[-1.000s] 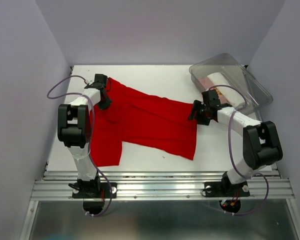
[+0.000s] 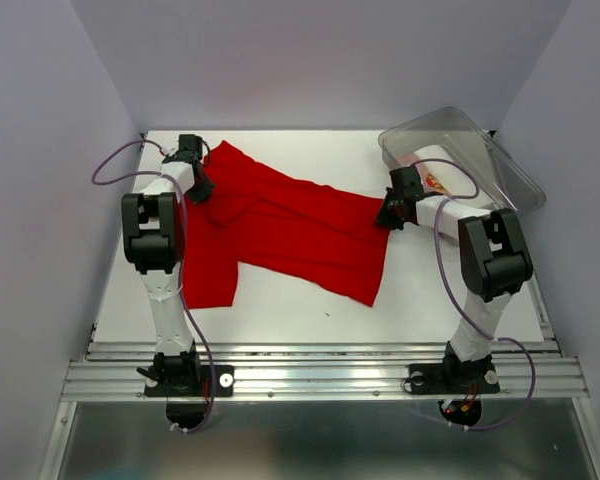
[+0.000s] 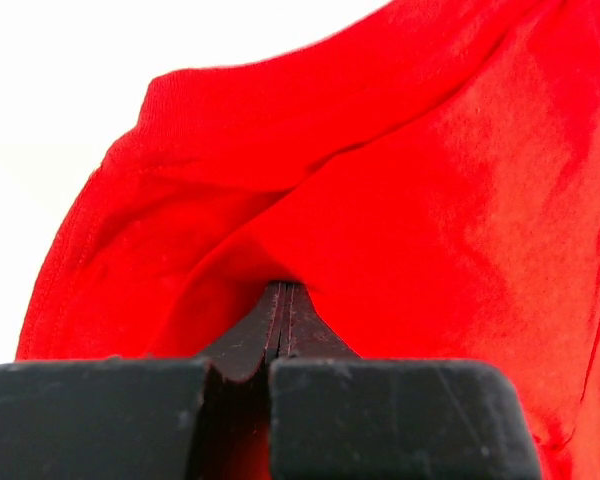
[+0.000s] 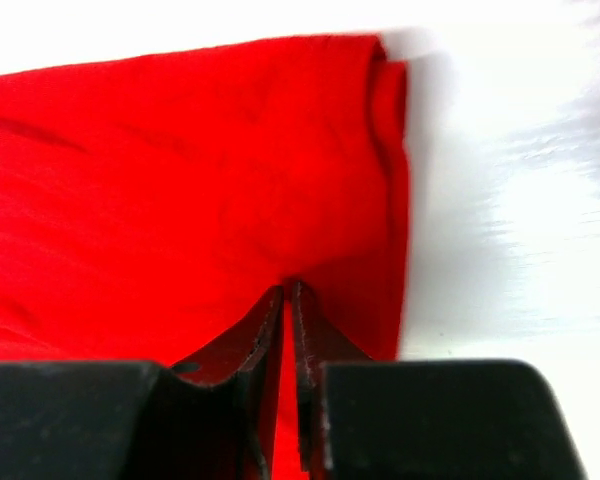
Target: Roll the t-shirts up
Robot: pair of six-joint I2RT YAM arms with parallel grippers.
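Note:
A red t-shirt (image 2: 310, 235) lies spread across the table, its far edge folded over and one part (image 2: 211, 283) reaching toward the front at the left. Near its left end my left gripper (image 2: 202, 190) is shut, its fingertips tucked into a crease of the cloth (image 3: 400, 230) in the left wrist view. At the right end, my right gripper (image 2: 388, 217) is shut on the shirt near its side edge. The right wrist view shows those fingers (image 4: 265, 320) close together on the fabric (image 4: 230, 180); the pinched cloth itself is mostly hidden.
A clear plastic bin (image 2: 450, 140) stands at the back right, partly behind the right arm, with something pale inside. White table (image 2: 280, 320) is bare in front of the shirt and along the back.
The right gripper moved left and closed on the shirt's right end. Compared with about a second ago, both grippers are farther toward the back, slightly left on the right side, and the shirt lies farther toward the back too.

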